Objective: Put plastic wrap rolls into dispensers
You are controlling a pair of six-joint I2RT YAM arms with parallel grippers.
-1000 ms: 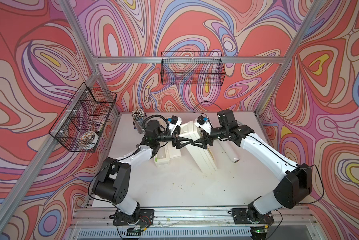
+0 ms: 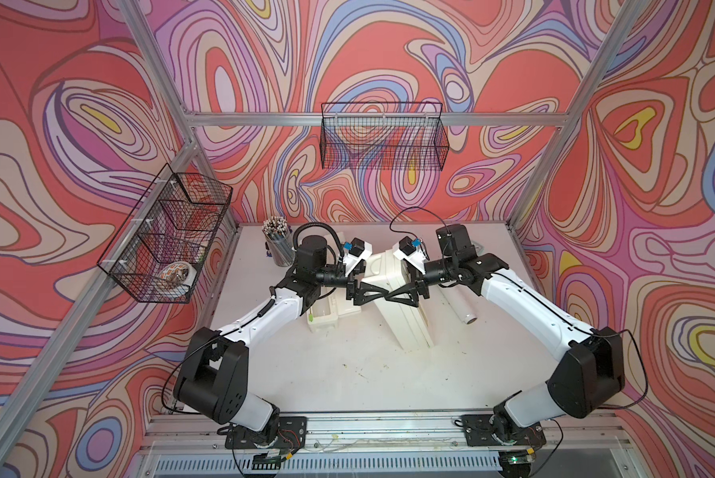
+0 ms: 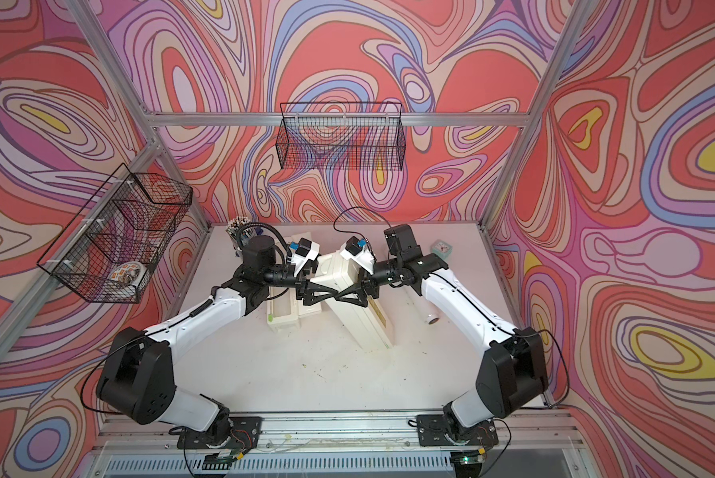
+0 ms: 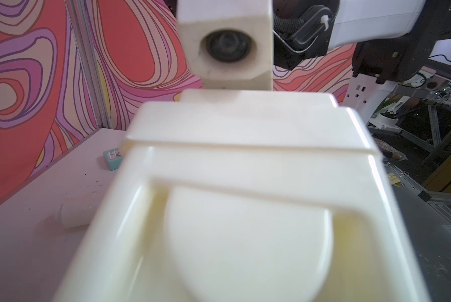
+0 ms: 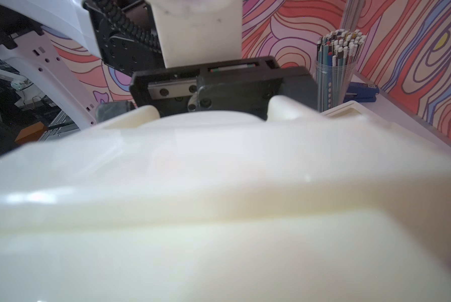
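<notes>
A cream-white dispenser (image 2: 405,325) stands tilted at mid table, its upper end between my two arms. My left gripper (image 2: 371,294) and right gripper (image 2: 402,295) face each other across that end, both open; whether their fingers touch it is hard to tell. Close up, the dispenser (image 4: 250,241) fills much of the left wrist view and the lower part of the right wrist view, hiding the fingers there. A second white dispenser (image 2: 322,317) lies behind the left arm, partly covered. One white wrap roll (image 2: 458,304) rests on the table beneath the right forearm.
A cup of pencils (image 5: 338,70) stands at the back left, with a blue object (image 5: 362,92) beside it. At the back right sits a small teal box (image 3: 441,250). The front of the table (image 2: 357,382) is clear apart from small specks.
Both grippers have shifted slightly toward the front and right over the dispenser's upper end. The dispenser's tilt has altered a little; the roll has stayed put.
</notes>
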